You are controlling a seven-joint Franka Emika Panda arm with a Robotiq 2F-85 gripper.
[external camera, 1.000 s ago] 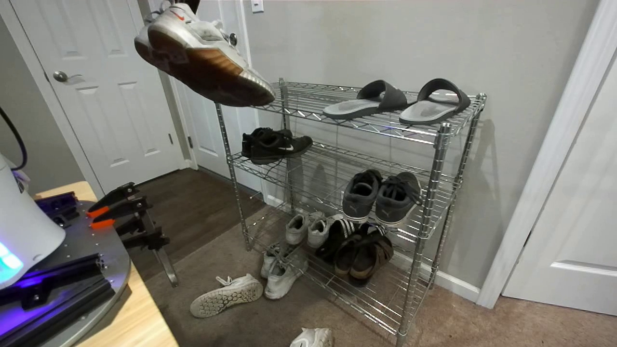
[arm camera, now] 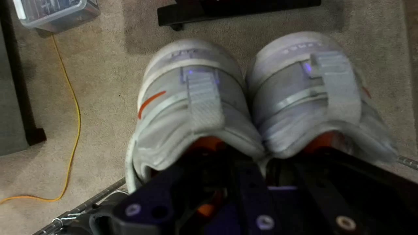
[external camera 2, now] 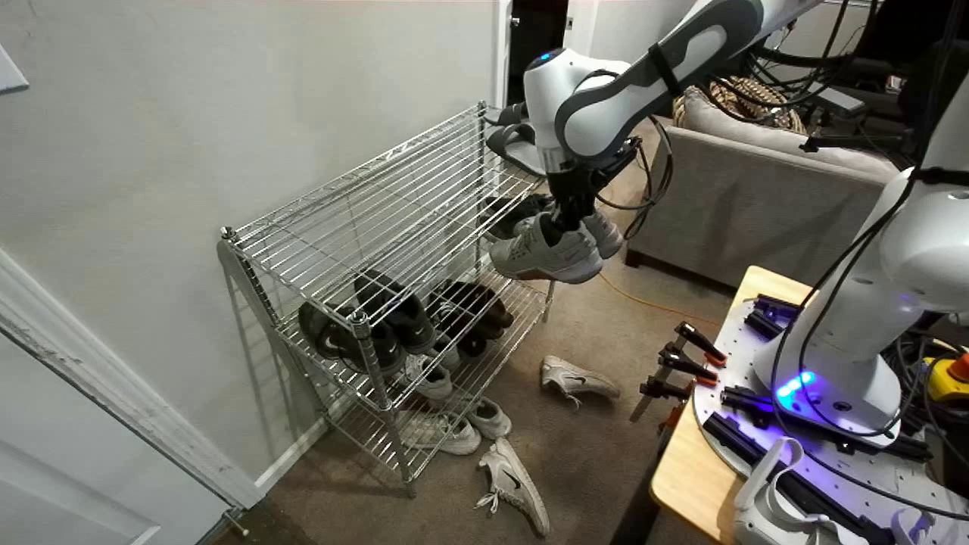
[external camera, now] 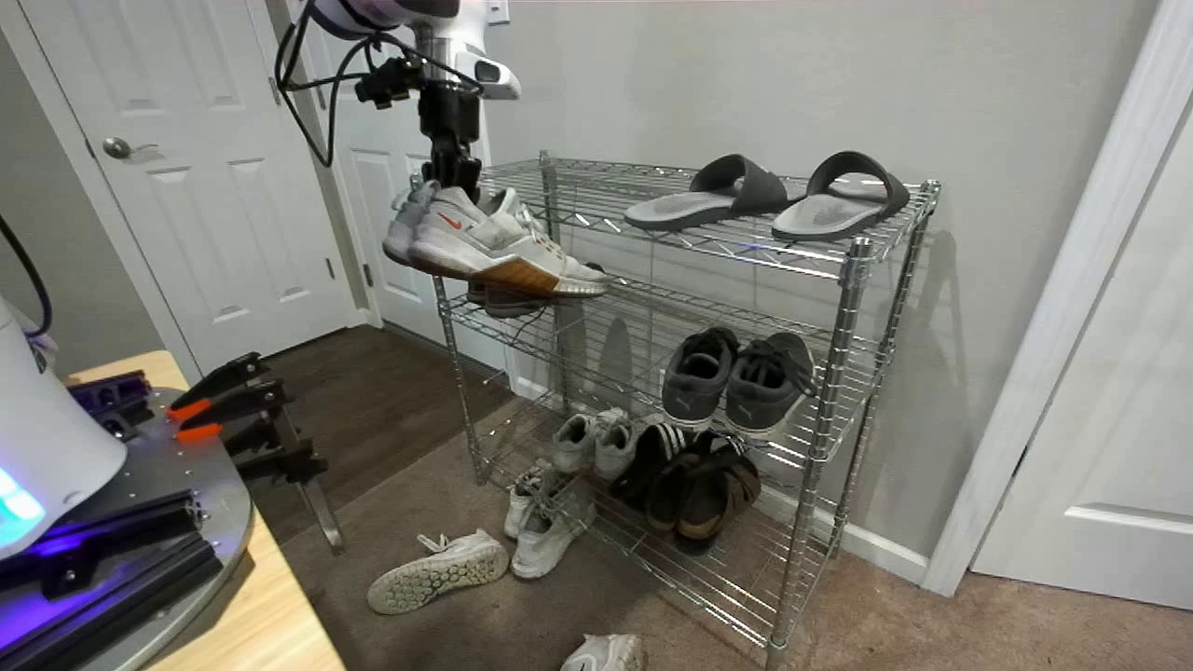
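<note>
A pair of white-grey sneakers with gum soles [external camera: 492,252] hangs side by side from my gripper [external camera: 459,184]. The gripper is shut on them near the heels; its dark fingertips reach down at the shoe openings and are partly hidden. In exterior view 2 the pair [external camera 2: 549,254] appears off the ground, at the front of the wire rack's far end. Both heels with pull tabs [arm camera: 205,98] fill the middle of the wrist view. In exterior view 1 the pair overlaps the left end of the rack's top shelf [external camera: 604,184]; contact with the rack cannot be made out.
Dark slides [external camera: 710,196] occupy the top shelf's other end. Black sneakers [external camera: 509,302] are mostly hidden behind the held pair; dark shoes [external camera: 766,386] share the middle shelf. Several shoes fill the bottom shelf. Loose white sneakers [external camera: 442,570] lie on the floor. Most of the top shelf [external camera 2: 363,200] is bare.
In exterior view 1 the held sneakers have come down and to the right, turned more level, and now look smaller. They now cover most of the black sneakers. The arm has entered the view.
</note>
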